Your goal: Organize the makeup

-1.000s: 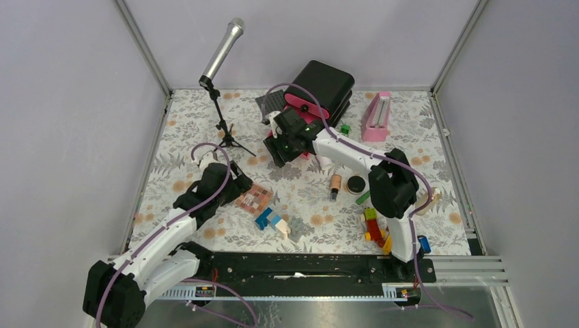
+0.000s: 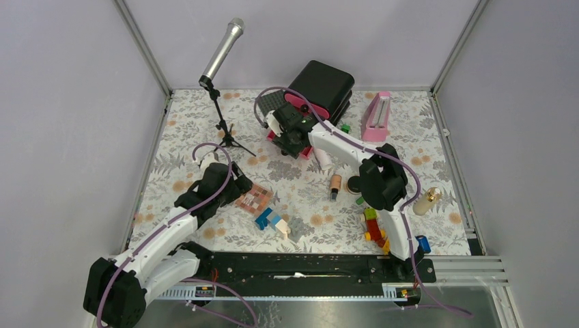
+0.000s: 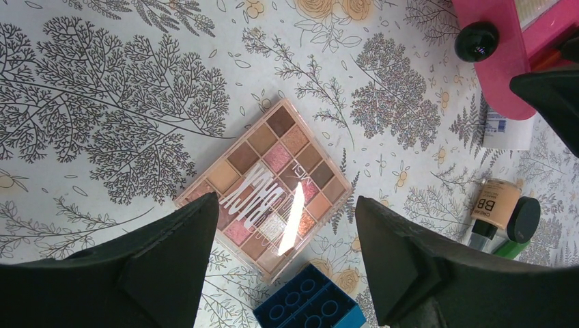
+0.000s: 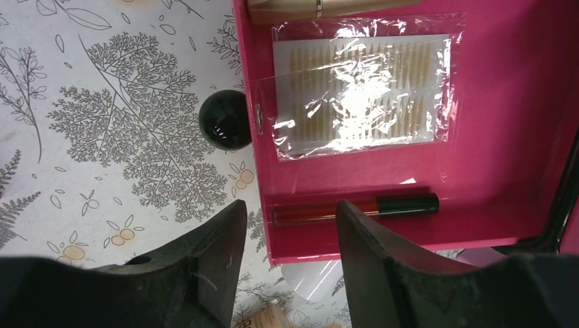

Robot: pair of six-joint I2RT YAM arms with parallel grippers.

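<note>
Over the pulled-out pink drawer hangs my right gripper, fingers apart and nothing between its fingers. Inside the drawer lie a tube with a dark cap along the near wall, a clear packet of pale sticks, and a gold-coloured item. The drawer belongs to a black box at the back. On the left of the table an eyeshadow palette lies flat, and my left gripper is open above it without touching. A foundation bottle lies on the cloth further right.
Blue toy bricks lie just beside the palette. A microphone on a stand rises at back left. A pink holder, a gold bottle and coloured bricks occupy the right side. The front middle is clear.
My right gripper has shifted a little to the right and back over the drawer, showing more of it. The left arm and the palette look unmoved.
</note>
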